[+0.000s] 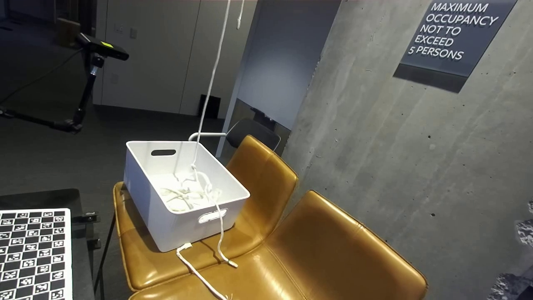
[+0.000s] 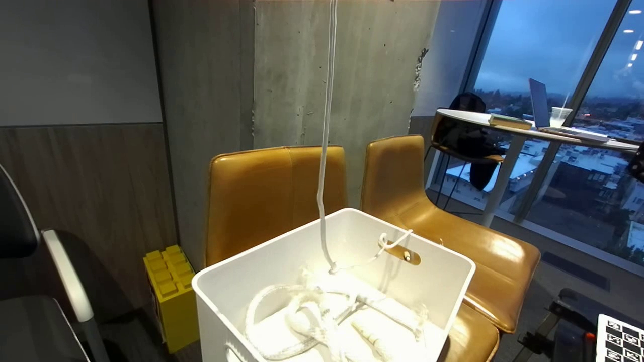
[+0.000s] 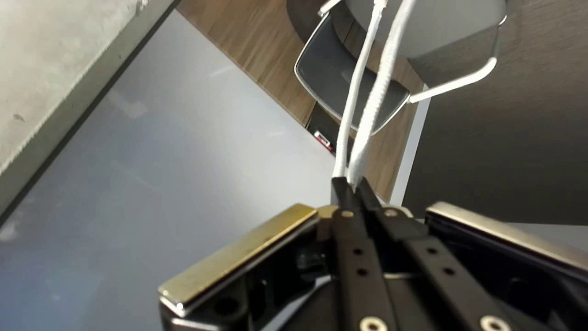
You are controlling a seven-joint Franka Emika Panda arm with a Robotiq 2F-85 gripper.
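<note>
In the wrist view my gripper is shut with two strands of white rope (image 3: 380,88) running up from between its fingertips. Neither exterior view shows the gripper. A long stretch of the rope (image 1: 213,75) drops from above the frame into a white bin (image 1: 150,200), where a knot hangs low inside. More white rope (image 2: 314,320) lies in loops on the bin floor. One end (image 1: 222,240) trails over the bin's near wall onto the seat. A short loose end (image 1: 240,17) dangles at the top of exterior view 1.
The bin stands on a tan leather chair (image 1: 142,267), with a second tan chair (image 1: 339,245) beside it. A separate piece of rope (image 1: 200,275) lies across the seats. At left are a patterned board (image 1: 35,255) and a camera on an arm (image 1: 102,47). A concrete wall (image 1: 399,150) rises behind.
</note>
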